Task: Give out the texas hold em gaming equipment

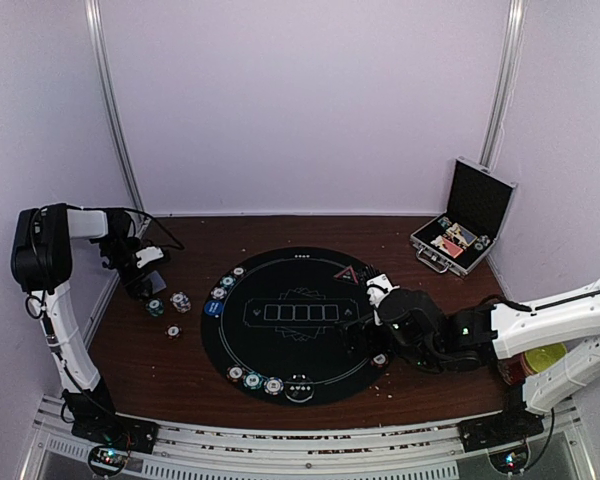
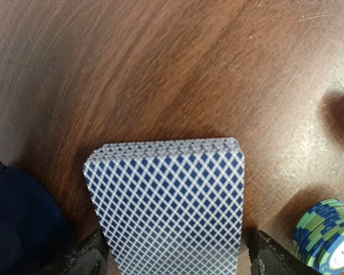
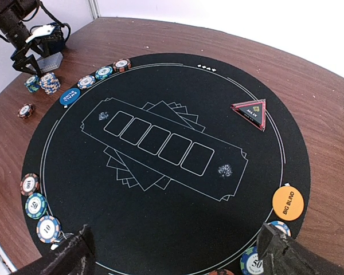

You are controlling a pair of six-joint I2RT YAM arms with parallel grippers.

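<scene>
A deck of blue-checked cards (image 2: pixel 166 200) lies on the wooden table at far left, with my left gripper part open, a fingertip low on each side of it; whether they touch is unclear. Chip stacks (image 2: pixel 327 240) stand to its right. The round black poker mat (image 3: pixel 166 229) holds single chips along its rim, a blue small blind disc (image 3: pixel 70 97), a yellow big blind disc (image 3: pixel 287 203) and a triangular all-in marker (image 3: pixel 249 112). My right gripper is open over the right part of the mat, nothing visible between its fingers.
An open silver case (image 1: pixel 431 258) with cards and chips stands at the back right. A yellow-topped round container (image 1: pixel 545 357) sits at the right edge, partly behind my right arm. Bare table (image 1: pixel 200 390) lies behind the mat.
</scene>
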